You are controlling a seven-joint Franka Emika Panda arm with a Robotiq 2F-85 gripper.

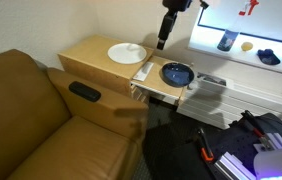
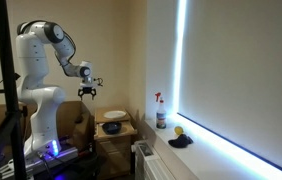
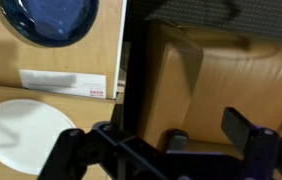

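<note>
My gripper stands open in the wrist view, its dark fingers wide apart with nothing held between them. Below that gap are the brown sofa arm and a black remote-like object (image 3: 176,139). A white plate (image 3: 26,136) lies flat at lower left, and a dark blue bowl (image 3: 57,18) is cut off at the upper left. Between plate and bowl is a white card or packet (image 3: 65,82). In exterior view 1 the gripper (image 1: 162,44) hangs above the wooden surface (image 1: 81,52), near the plate (image 1: 127,53) and bowl (image 1: 177,74).
The brown sofa (image 1: 71,140) fills the left side. A spray bottle (image 2: 161,112) and a dark cloth-like item (image 2: 178,140) sit on the white ledge (image 2: 201,155) at right. Bare wood lies left of the plate.
</note>
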